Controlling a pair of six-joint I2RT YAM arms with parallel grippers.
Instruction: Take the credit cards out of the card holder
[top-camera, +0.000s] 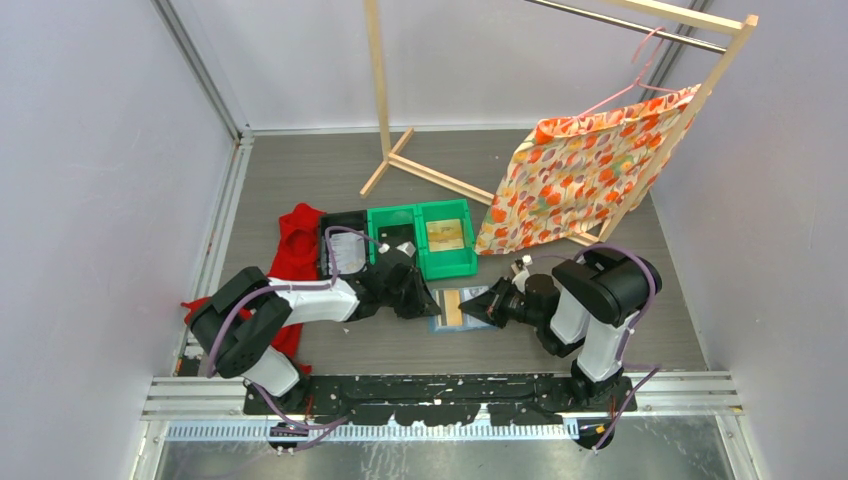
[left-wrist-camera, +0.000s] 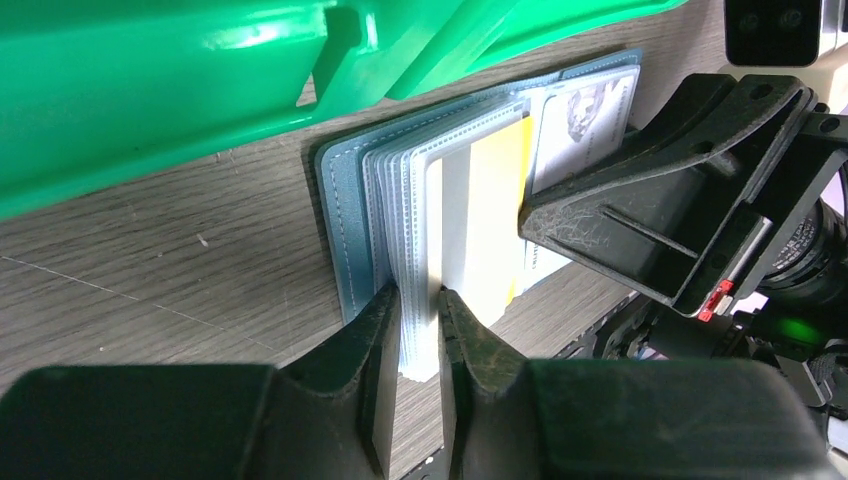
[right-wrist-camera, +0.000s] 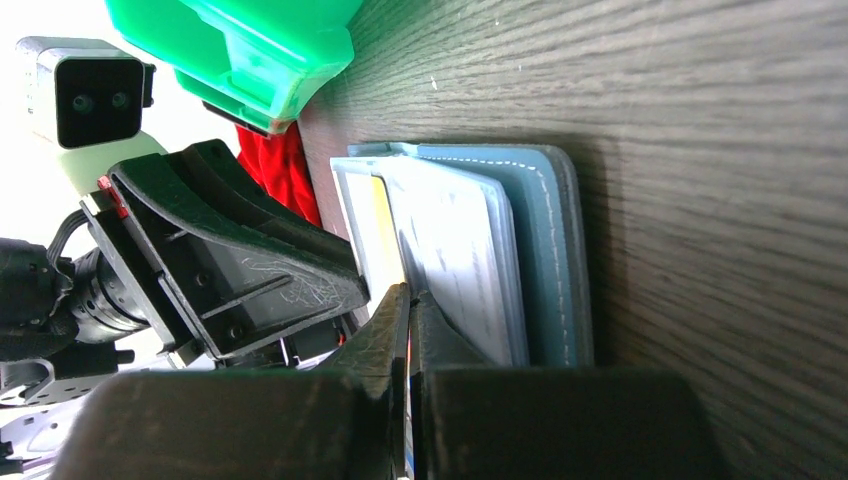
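The blue card holder (left-wrist-camera: 348, 240) lies spread on the table below the green box, its clear sleeves (left-wrist-camera: 408, 200) stacked at its left part. A card with a yellow edge (left-wrist-camera: 498, 200) shows in the top sleeve. My left gripper is parted a little, its fingertips on either side of the sleeve stack's edge; whether they press on it is unclear. My right gripper is shut, tips together at the yellow edge (right-wrist-camera: 385, 225), with nothing visible between them. A pale card with a portrait (left-wrist-camera: 585, 125) sits in the holder's right part.
Close behind the holder stands the green box (top-camera: 448, 265), with the black tray (top-camera: 345, 218) left of it. Red cloth (top-camera: 298, 245) lies at the left, partly under the left arm. A patterned cloth (top-camera: 590, 180) hangs from the wooden rack. Bare table shows in front.
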